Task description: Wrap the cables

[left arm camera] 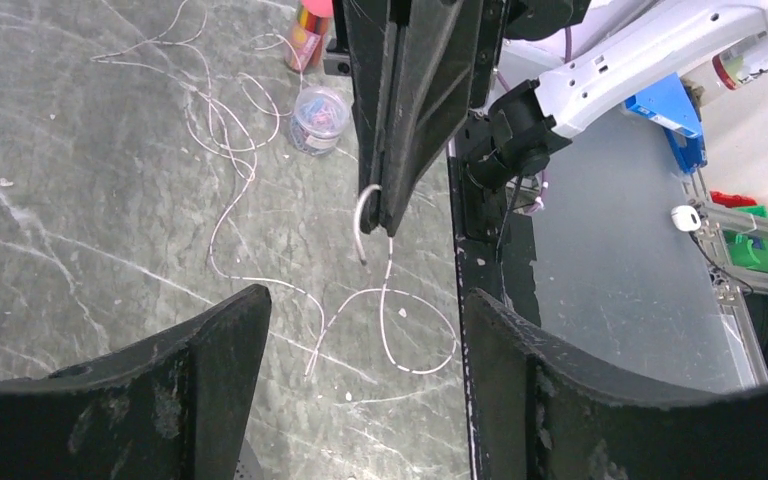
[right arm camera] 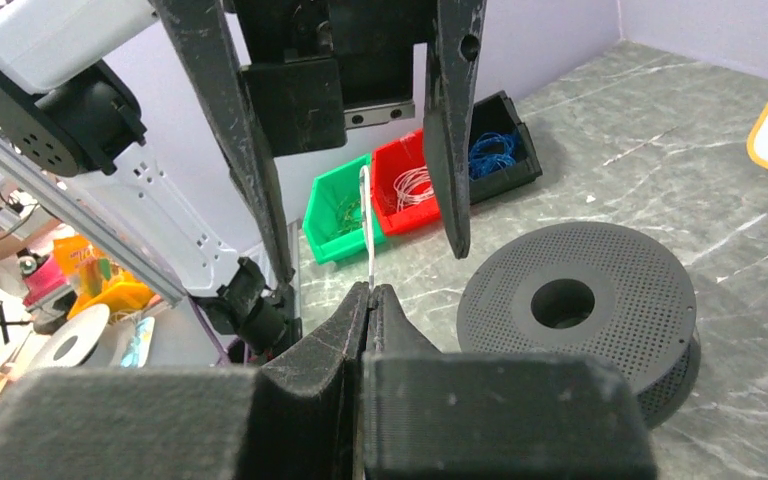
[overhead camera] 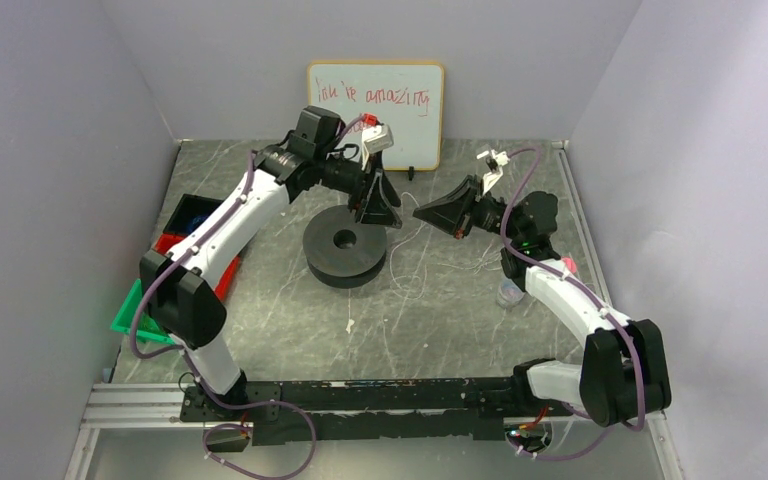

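A thin white cable (left arm camera: 215,240) lies in loose loops on the marble table. My right gripper (overhead camera: 416,212) is shut on the cable; a short bent end (left arm camera: 359,215) rises from its tips, visible in both wrist views. My left gripper (overhead camera: 378,220) hangs above the table just left of the right one, fingers apart, open with the cable end beyond and between them in its view, apparently not touching it.
A stack of grey spools (overhead camera: 345,250) stands at the centre-left. Bins (right arm camera: 405,175) of cables line the left edge. A clear jar (left arm camera: 318,120) and a red-lidded container (left arm camera: 308,35) stand at the right. A whiteboard (overhead camera: 375,110) stands at the back.
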